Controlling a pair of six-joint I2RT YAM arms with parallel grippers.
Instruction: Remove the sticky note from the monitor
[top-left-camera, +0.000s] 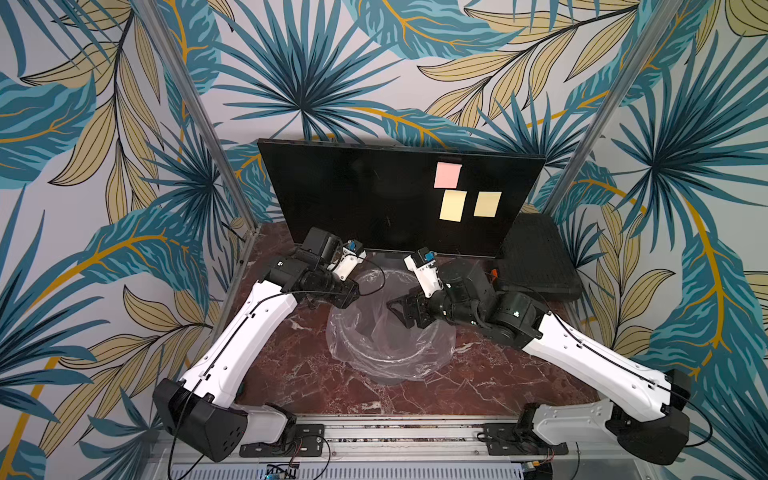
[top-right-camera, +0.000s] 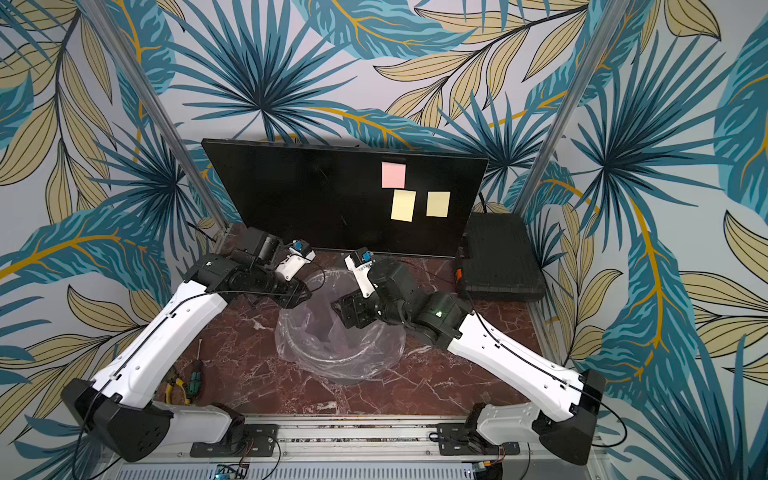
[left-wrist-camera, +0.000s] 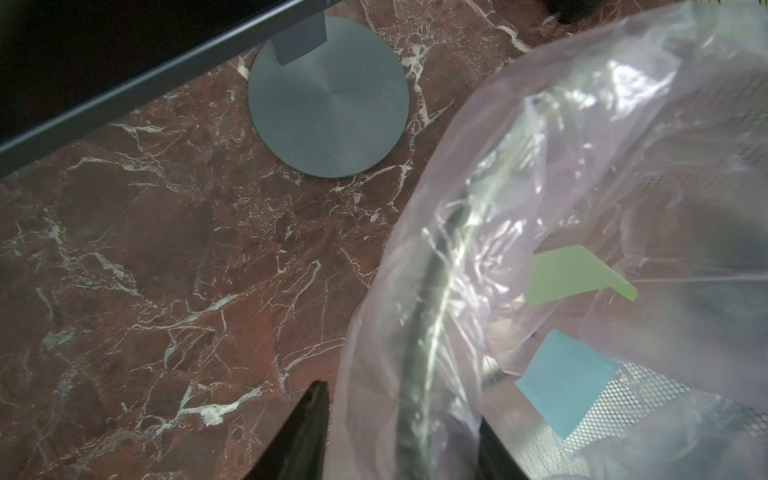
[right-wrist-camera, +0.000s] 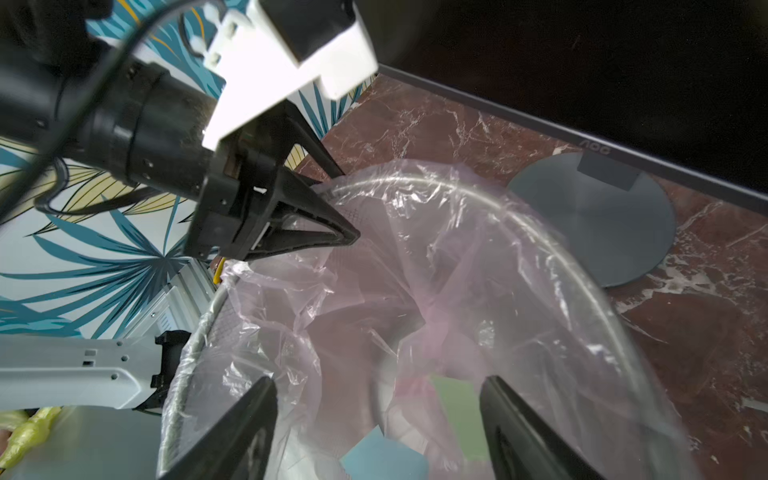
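Observation:
On the black monitor (top-left-camera: 360, 192) are a pink note (top-left-camera: 447, 175) and two pale yellow notes (top-left-camera: 453, 205). Inside the plastic-lined bin lie a green note (left-wrist-camera: 572, 272) and a blue note (left-wrist-camera: 564, 380). My left gripper hovers at the bin's left rim (left-wrist-camera: 424, 336), part open; whether liner is between its fingers is unclear. My right gripper stands open over the bin, no note visible between its blurred fingertips.
A black case (top-right-camera: 500, 256) stands right of the monitor. The monitor's round stand (left-wrist-camera: 328, 120) is behind the bin. Tools (top-right-camera: 192, 380) lie at the front left.

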